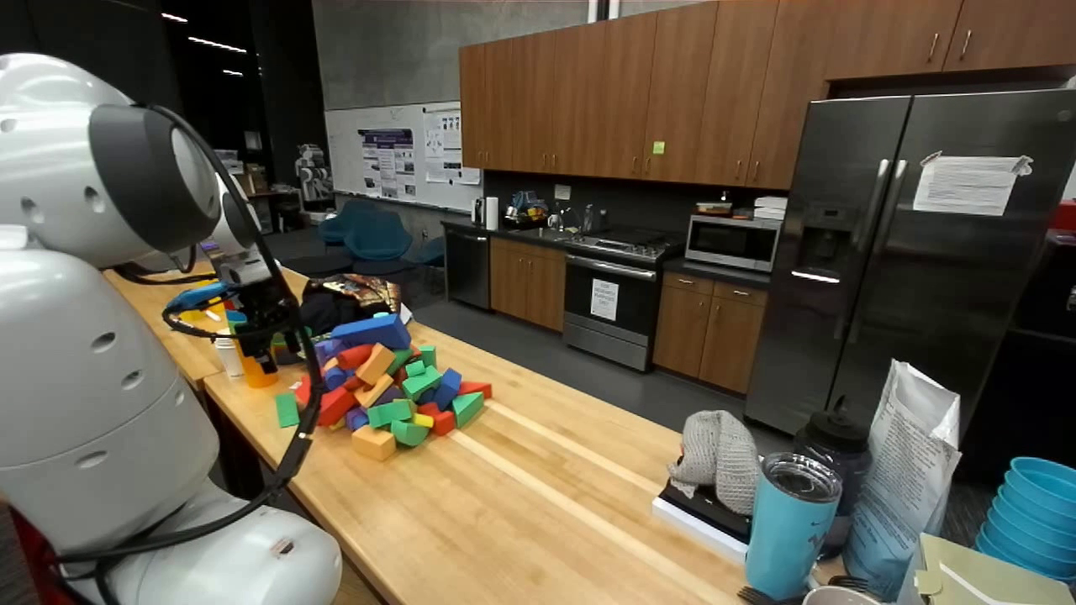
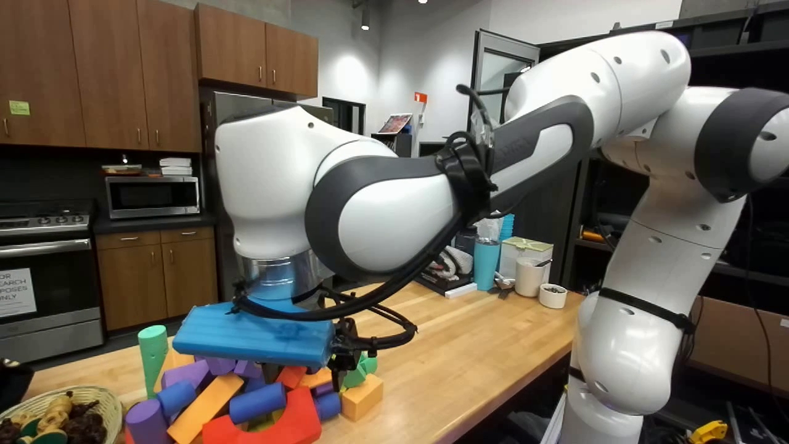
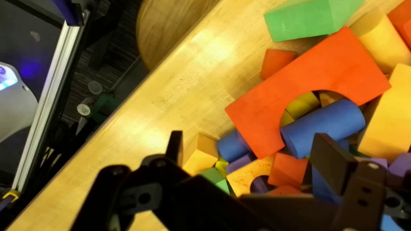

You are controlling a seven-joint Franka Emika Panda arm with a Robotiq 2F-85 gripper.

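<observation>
A heap of coloured blocks lies on the wooden table. In the wrist view, a red arch block rests on the heap over a blue cylinder, and a green block lies beyond it on the table. My gripper is open above the heap's near side, its fingers wide apart with no block held between them. From exterior view 2, the gripper points down over the blocks, partly hidden behind its blue mounted part.
An orange cup stands left of the heap, close to the gripper. A wicker basket sits at the heap's other side. A blue tumbler and grey cloth occupy the table's far end. Bare tabletop lies between.
</observation>
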